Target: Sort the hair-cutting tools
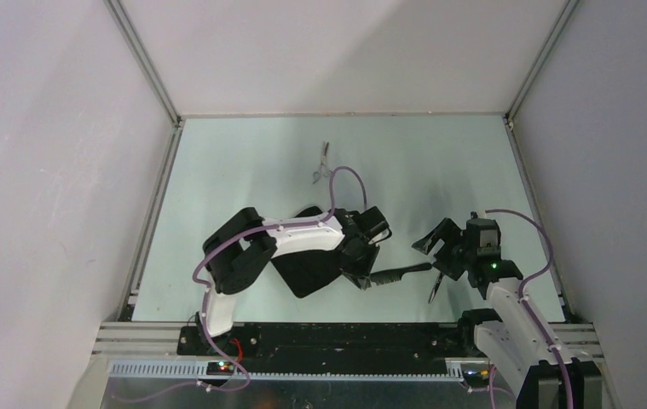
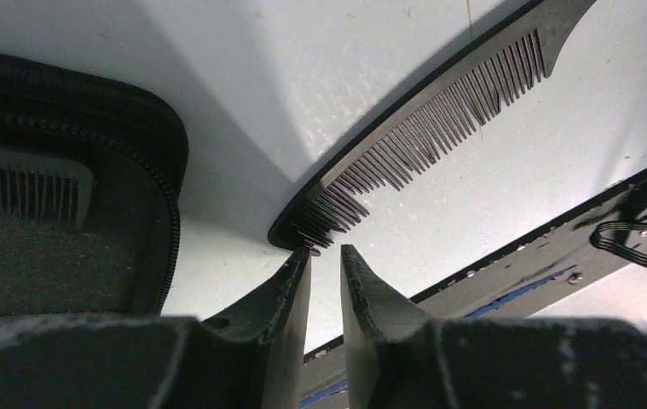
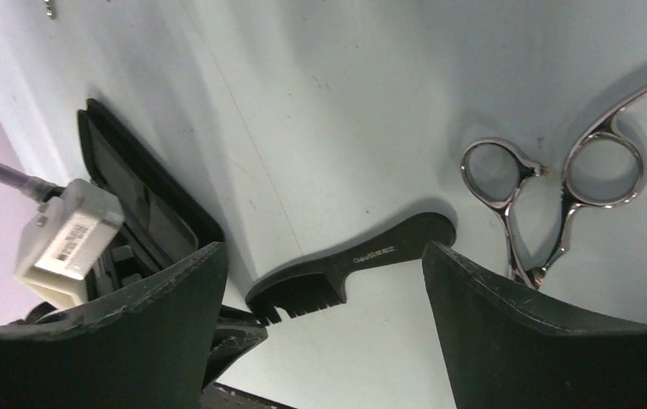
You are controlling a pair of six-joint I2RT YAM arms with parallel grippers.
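A black comb (image 2: 396, 128) lies by the black case (image 1: 303, 277), its toothed end at my left gripper, which is nearly shut beside that end. Another comb (image 2: 21, 189) shows in the case in the left wrist view. My right gripper stands open above the table, right of the comb in the top view. Scissors (image 3: 571, 196) lie beside the comb's handle. A second pair of scissors (image 1: 322, 166) lies at the back of the table.
The back and right-back of the white table are mostly clear. Walls stand at left, back and right; a dark rail (image 1: 345, 345) runs along the front edge.
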